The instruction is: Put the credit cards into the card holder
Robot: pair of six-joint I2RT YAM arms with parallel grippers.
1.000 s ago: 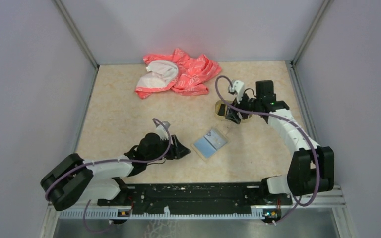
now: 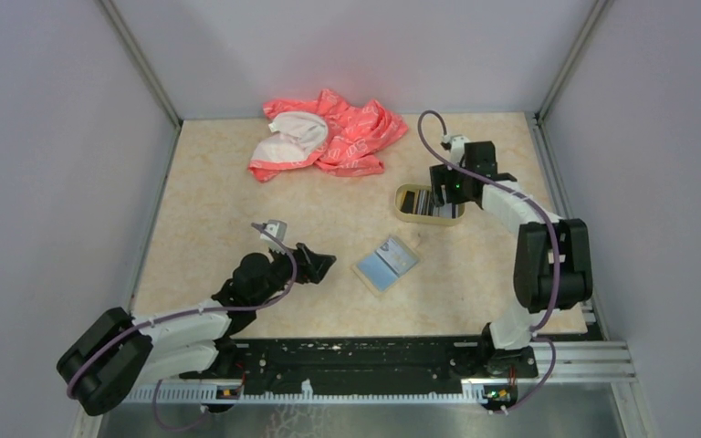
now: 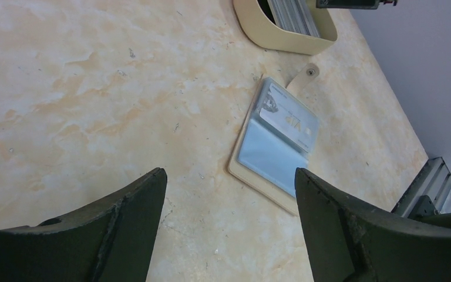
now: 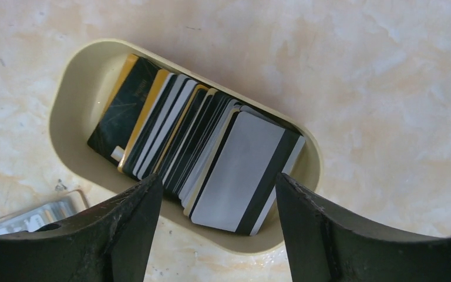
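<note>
The card holder (image 3: 263, 183) lies open and flat on the table, with a blue pocket (image 3: 273, 154) and a pale card marked VIP (image 3: 289, 116) on its upper part. An oval beige box (image 4: 64, 132) beyond it holds several stacked credit cards (image 4: 238, 170); the grey one on top has a dark stripe. Over this box hangs my right gripper, its fingers apart and nothing between them. My left gripper is also open and empty, above bare table to the left of the holder.
A crumpled red and white cloth (image 2: 358, 132) lies at the back of the table. Bare tabletop (image 2: 210, 201) stretches across the left side. Grey walls (image 2: 666, 182) rise on both sides.
My left gripper has drawn back to the left, away from the holder. The right gripper has shifted towards the back right, over the box. The holder and the box stay in place.
</note>
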